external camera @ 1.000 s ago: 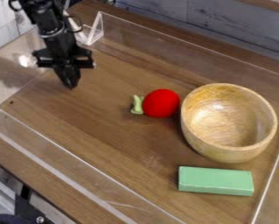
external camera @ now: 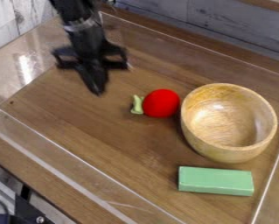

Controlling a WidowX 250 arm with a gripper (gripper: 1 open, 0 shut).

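Note:
My dark robot arm reaches down from the top left, and its gripper (external camera: 97, 80) hangs blurred over the left part of the wooden tray. The blur hides how its fingers stand; no held object shows. To its right, a red tomato-like ball (external camera: 163, 102) lies on the wood beside a small green piece (external camera: 136, 107). A wooden bowl (external camera: 228, 143) stands at the right, and a mint-green block (external camera: 215, 181) lies in front of it.
Clear walls edge the tray (external camera: 94, 149). Bare wood fills the lower left and middle and the area behind the ball. Grey boards run along the back.
My gripper has moved to the right and toward the front from the left side of the tray. The ball, bowl and block have stayed in place.

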